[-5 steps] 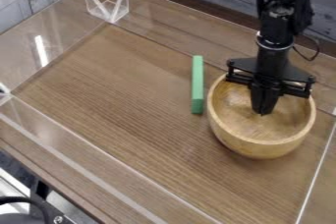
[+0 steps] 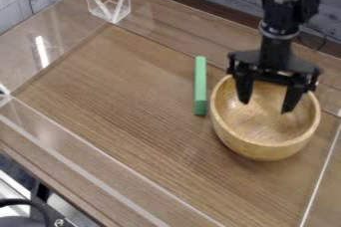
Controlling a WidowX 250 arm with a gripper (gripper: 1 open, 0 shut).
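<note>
My black gripper (image 2: 273,89) hangs from the top right over a large tan wooden bowl (image 2: 260,141), its two fingers apart and blurred, reaching down to the bowl's back rim and opening. Nothing clear shows between them. A long green bar (image 2: 200,84) lies on the wooden table just left of the bowl.
A clear plastic V-shaped holder (image 2: 110,7) stands at the back left. The table (image 2: 107,112) is clear across the left and middle. A dark cable shows at the bottom left corner and another by the arm at the right.
The gripper is more blurred now and appears slightly raised, its fingers wider apart over the bowl. The bowl and green bar look unmoved.
</note>
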